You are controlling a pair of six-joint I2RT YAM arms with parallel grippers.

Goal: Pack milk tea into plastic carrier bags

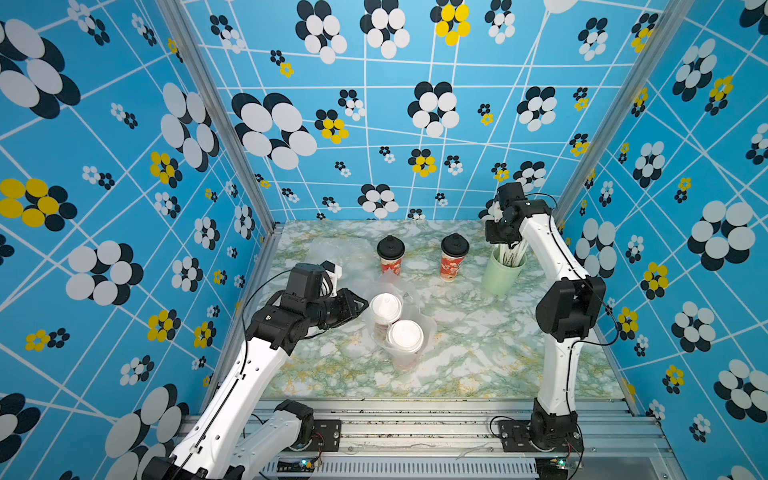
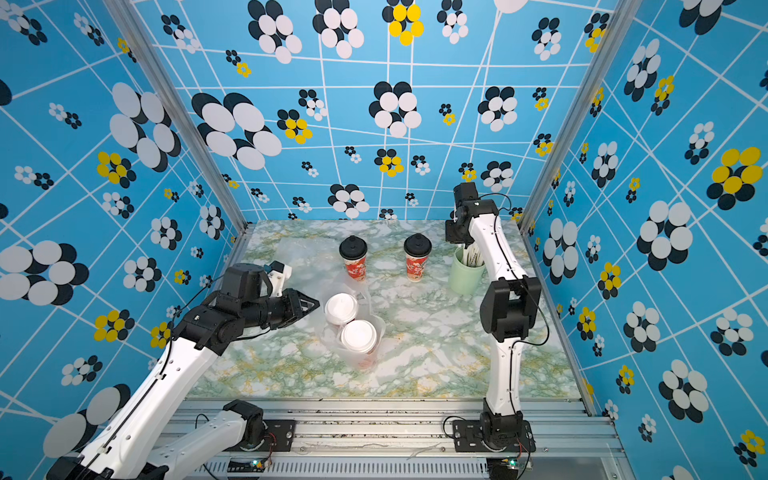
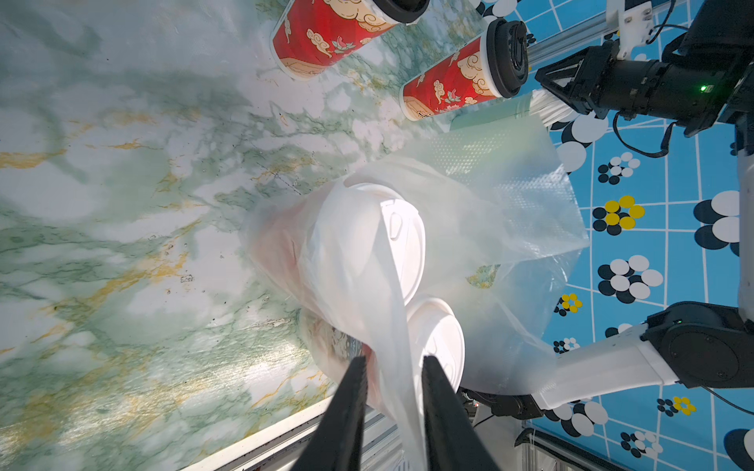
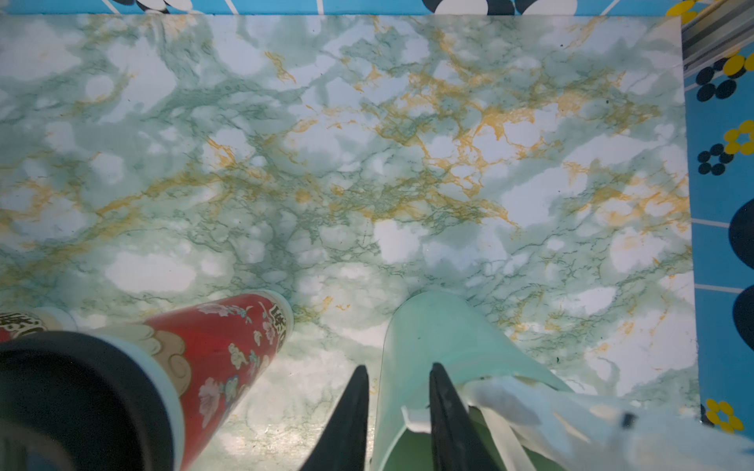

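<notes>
Two white-lidded cups, a rear one [image 1: 386, 305] and a front one [image 1: 405, 336], stand inside the translucent plastic bag [image 3: 510, 212] at mid-table. At the bag's left, my left gripper is shut on a fold of its film, which runs between the fingers. My right gripper is over the pale green holder [image 1: 501, 278] of white-wrapped straws [image 4: 581, 416], its fingers [image 4: 449, 408] part open. A white straw end [image 4: 418, 420] shows between or behind them; I cannot tell which. The front of the holder is cut off in the right wrist view.
Two red cups with black lids, a left one [image 1: 391, 254] and a right one [image 1: 453, 256], stand at the back, the right one close to the straw holder. Clear film [image 1: 340, 252] lies at the back left. The front right of the marble table [image 1: 496, 352] is bare.
</notes>
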